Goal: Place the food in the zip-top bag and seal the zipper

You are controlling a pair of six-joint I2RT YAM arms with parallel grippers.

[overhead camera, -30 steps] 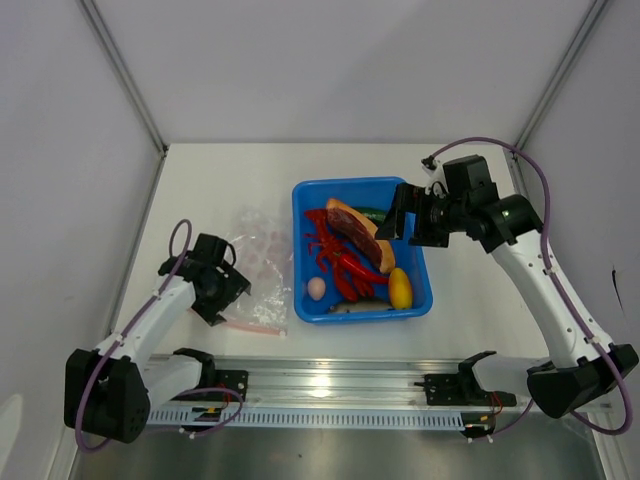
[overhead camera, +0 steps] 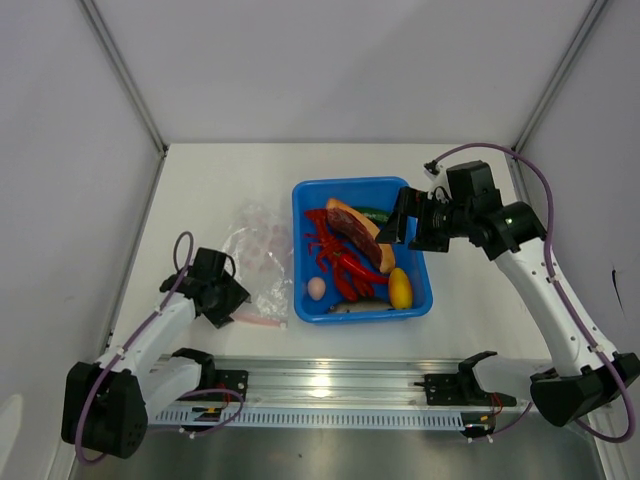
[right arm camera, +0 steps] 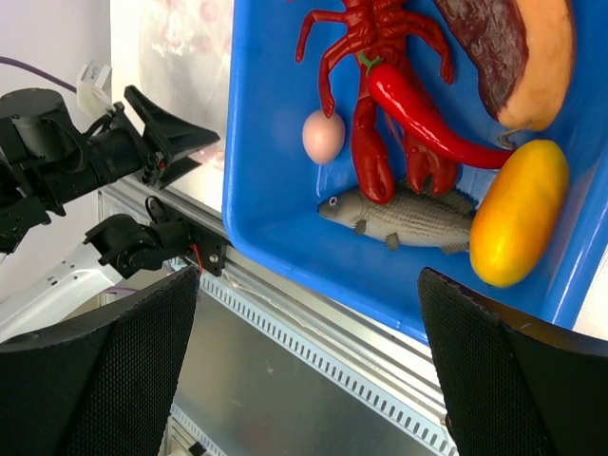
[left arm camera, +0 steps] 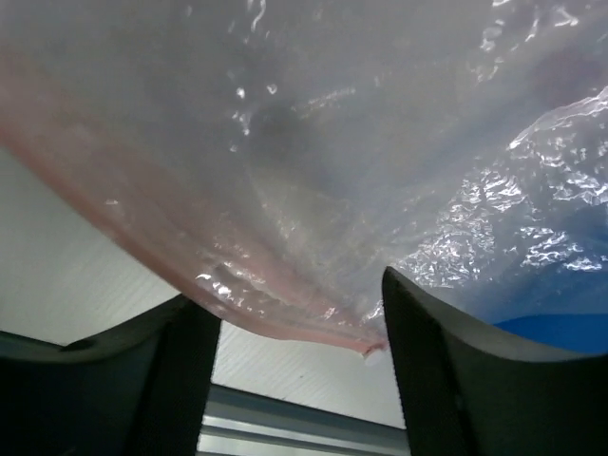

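The clear zip top bag [overhead camera: 262, 262] lies on the white table left of the blue bin, its pink zipper strip [left arm camera: 123, 214] along the near edge. My left gripper is at that edge, fingers apart, with bag film and zipper in view between and beyond them. The blue bin [overhead camera: 306, 189] holds a red lobster [overhead camera: 332, 245], red chili [right arm camera: 427, 123], meat [overhead camera: 352, 228], egg [overhead camera: 317, 288], fish [right arm camera: 385, 218], yellow mango [overhead camera: 400, 289] and a green vegetable [overhead camera: 372, 214]. My right gripper [overhead camera: 400, 215] hangs open over the bin's right part.
The table [overhead camera: 220, 170] is clear behind the bin and bag and to the bin's right. Metal rails [overhead camera: 320, 368] run along the front edge; walls stand at the back and sides.
My left arm and gripper have shifted slightly at the bag's near-left part, a little toward the front. The right arm shifted very slightly; the food has not moved.
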